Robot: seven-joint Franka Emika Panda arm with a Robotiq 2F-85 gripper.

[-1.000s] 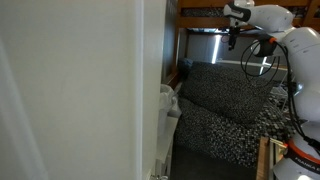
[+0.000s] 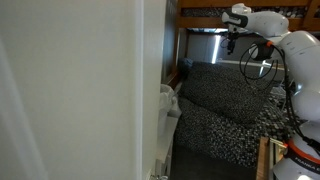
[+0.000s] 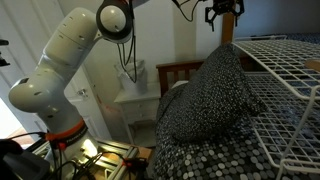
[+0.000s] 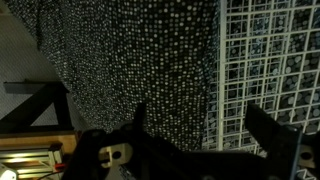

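High over a dark speckled cloth (image 3: 205, 105), my gripper stands open, its two black fingers wide apart with nothing between them. In the first exterior view the gripper (image 2: 232, 46) shows small at the upper right, at the end of the raised white arm (image 2: 300, 60). The second exterior view has the gripper (image 3: 221, 20) at the top, above the peak of the draped cloth. From above, the wrist view shows the cloth (image 4: 130, 60) on the left and a white wire rack (image 4: 235, 75) on the right.
The wire rack (image 3: 275, 46) stands at the right, close beside the cloth. A white container (image 2: 165, 97) sits by the wall. A large pale panel (image 2: 75, 90) blocks much of the first exterior view. Air above the cloth is clear.
Over the last second the gripper has sunk slightly in the first exterior view, with the arm's upper part lower too. The cloth has not visibly moved.
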